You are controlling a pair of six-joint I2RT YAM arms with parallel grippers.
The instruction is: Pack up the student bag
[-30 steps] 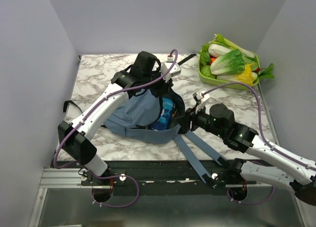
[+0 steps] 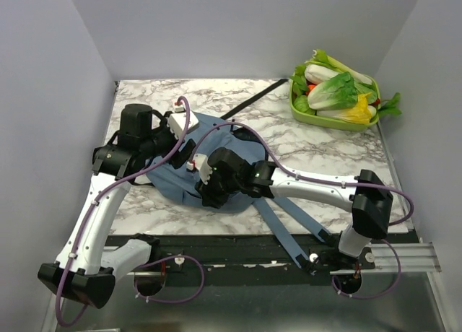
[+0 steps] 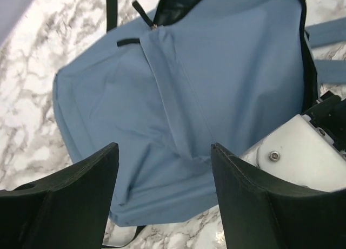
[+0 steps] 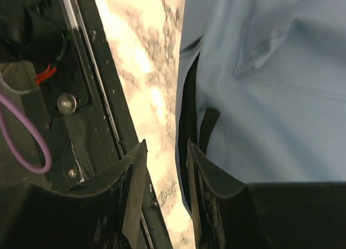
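The blue-grey student bag [image 2: 173, 180] lies flat on the marble table, its top flap over the opening and its contents hidden. Above its left half is my left gripper, open, with blue cloth visible below and between its fingers and none gripped. My right gripper is also open, low over the bag's front edge. A black zipper strip [image 4: 187, 113] and a short black pull tab [image 4: 210, 124] show just beyond its right finger. Whether that finger touches the cloth, I cannot tell.
A green basket [image 2: 339, 123] of vegetables stands at the back right. Two blue-grey straps [image 2: 278, 227] run from the bag over the front edge; a black strap [image 2: 253, 99] stretches toward the back. Table to the right is clear.
Both grippers have moved left across the bag. The opening, which showed a bright blue item a second ago, is now covered by the flap.
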